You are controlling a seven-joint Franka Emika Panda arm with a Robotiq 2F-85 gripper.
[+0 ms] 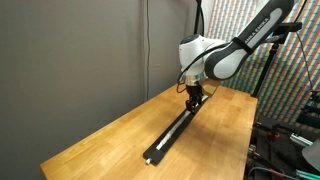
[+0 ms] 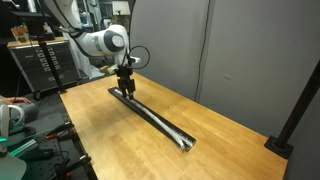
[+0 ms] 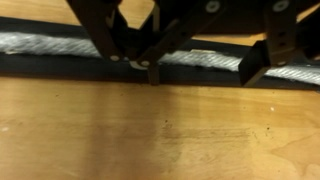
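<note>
A long black strip [image 1: 160, 150] lies on the wooden table, with a pale grey rope-like length [image 3: 205, 60] running along its middle. In the second exterior view the strip [image 2: 165, 124] slants from the gripper toward the table's middle. Low over the strip's far part is my gripper [image 1: 194, 105], pointing down. From the wrist, the gripper shows its dark fingers apart, with the grey length crossing the view between and behind them. Whether the fingertips touch the strip cannot be told.
Bare table [image 1: 100, 145] spreads to the left of the strip. A grey wall panel [image 1: 80, 70] stands along the table's back edge. A dark post [image 2: 298, 105] rises at the right in the second exterior view.
</note>
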